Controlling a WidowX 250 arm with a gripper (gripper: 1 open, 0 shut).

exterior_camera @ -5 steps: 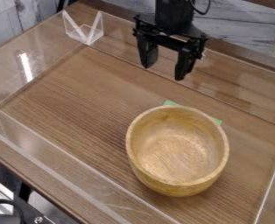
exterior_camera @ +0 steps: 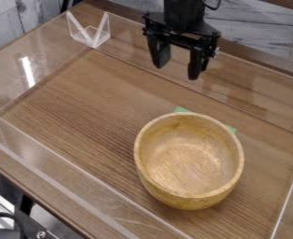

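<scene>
My black gripper (exterior_camera: pixel 179 54) hangs over the back middle of the wooden table (exterior_camera: pixel 75 121), open, with its two dark fingers pointing down. A large beige bowl (exterior_camera: pixel 189 187) stands at the front right. A small green item (exterior_camera: pixel 230 129) lies just behind the bowl, mostly hidden by it. I cannot tell what it is.
A clear wire-like basket or holder (exterior_camera: pixel 91 28) stands at the back left. A grey marble backdrop (exterior_camera: pixel 255 28) runs along the back. The left and middle of the table are clear. A dark cable shows at the bottom left corner.
My gripper has moved slightly back, up in the picture. The bowl and the green item have not moved.
</scene>
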